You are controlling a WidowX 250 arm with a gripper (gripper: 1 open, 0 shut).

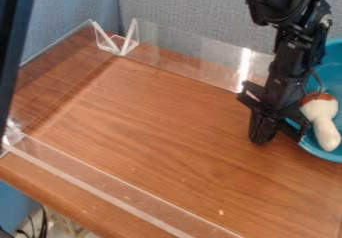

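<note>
My black gripper (261, 127) hangs low over the right part of the wooden table, just left of a teal bowl (330, 67), its fingertips pointing down near the tabletop. It is shut, with nothing visible between its fingers. In the bowl, to the right of my gripper, lies a pale toy mushroom (323, 125) with an orange-brown top; part of the bowl is hidden behind the arm.
The wooden table (147, 142) is clear across its middle and left. Clear plastic walls and white corner brackets (118, 44) edge it. A grey padded panel (181, 12) stands behind, and dark cables show at the bottom left.
</note>
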